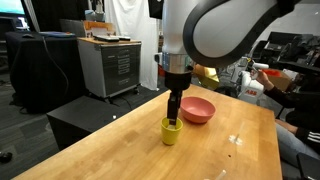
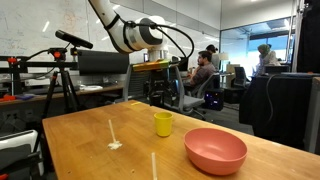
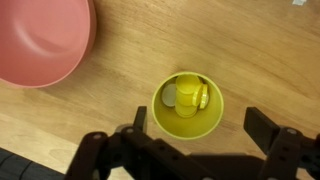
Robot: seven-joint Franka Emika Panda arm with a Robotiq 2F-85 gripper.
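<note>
A yellow cup (image 1: 170, 133) stands upright on the wooden table. Inside it, in the wrist view, lies a small yellow object (image 3: 189, 94) along with something pale and round that I cannot make out. Directly above the cup hangs my gripper, pointing down with its fingers spread wide apart. Nothing is between them, and in the wrist view the cup appears ahead of the gap. A pink-red bowl (image 2: 215, 149) rests beside the cup, a short distance away.
Two thin pale sticks lie on the table, one (image 2: 113, 134) farther left and another (image 2: 154, 166) at the near edge. Bare wooden surface (image 1: 100, 158) stretches to the cup's left. A dark box (image 1: 85, 118) stands behind the table.
</note>
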